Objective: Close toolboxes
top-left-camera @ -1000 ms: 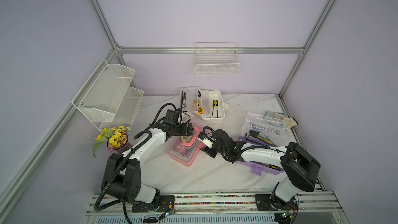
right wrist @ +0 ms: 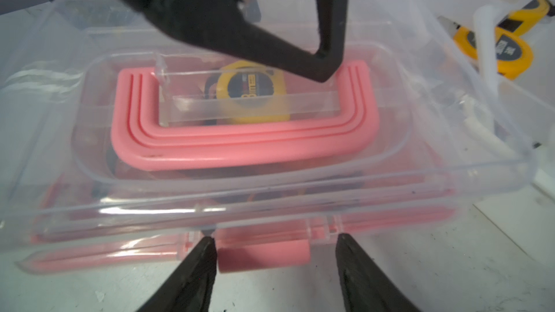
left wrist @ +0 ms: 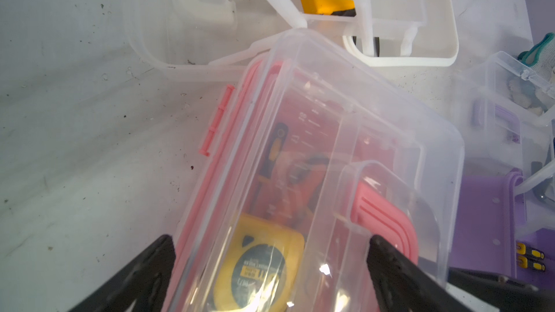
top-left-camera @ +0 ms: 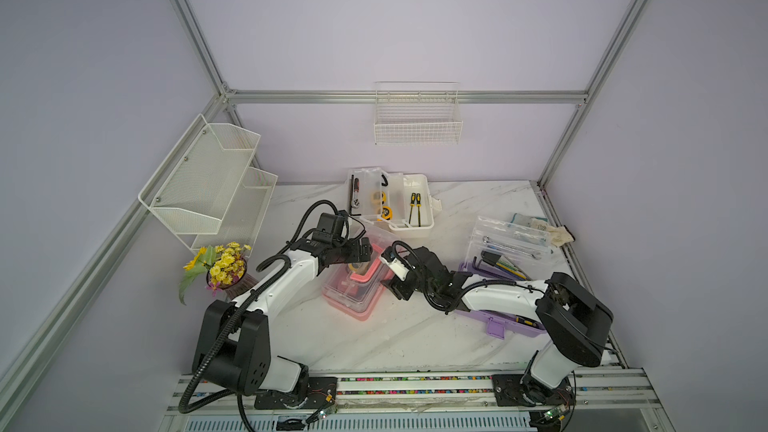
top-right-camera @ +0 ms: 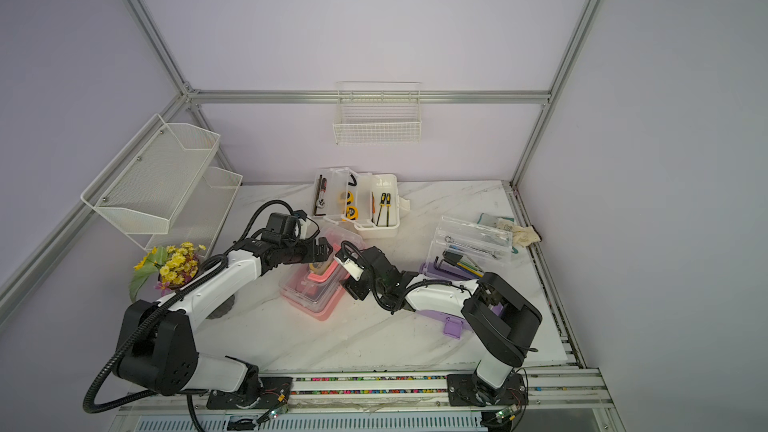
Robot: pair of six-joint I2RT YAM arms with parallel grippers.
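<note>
The pink toolbox (top-left-camera: 348, 296), with a clear lid and pink handle (right wrist: 242, 150), sits mid-table, a tape measure visible through the lid. My left gripper hangs open over this lid. My right gripper is at the box's side, part open, with the pink latch (right wrist: 263, 257) between or just beyond its fingertips. Behind, the white toolbox (top-left-camera: 416, 224) stands open with screwdrivers and tape measures inside. The purple toolbox (top-left-camera: 496, 320) at the right is open, tools in its body and clear lid, partly hidden by my right arm.
A flower pot (top-left-camera: 228, 272) stands at the left below a mesh shelf (top-left-camera: 204, 176). A cloth (top-left-camera: 557, 233) lies at the right edge. Bare table lies in front of the pink box and at the back right.
My right gripper and arm have shifted slightly at the pink box's side. The left arm has barely moved, and the boxes look unchanged.
</note>
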